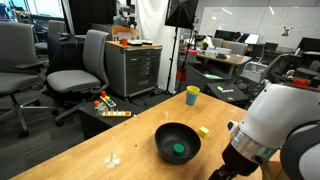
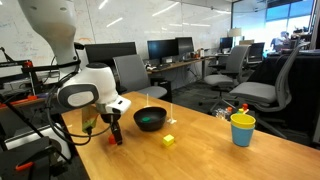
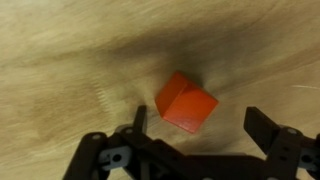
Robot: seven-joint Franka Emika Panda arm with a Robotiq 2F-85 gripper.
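A red block (image 3: 186, 103) lies on the wooden table, seen from above in the wrist view. My gripper is open above it, one dark finger to each side and nothing held. In exterior view 2 the gripper (image 2: 116, 140) is low over the table, with the red block (image 2: 111, 139) partly hidden beside it. The red block is out of sight behind the arm in exterior view 1. A black bowl (image 1: 178, 143) stands close by with a green object (image 1: 179, 149) inside.
A yellow block (image 2: 168, 140) and a blue and yellow bucket (image 2: 242, 130) stand on the table (image 2: 205, 155). Small coloured items (image 1: 104, 103) lie near a dark box at the far edge. Wide stretches of the tabletop are bare.
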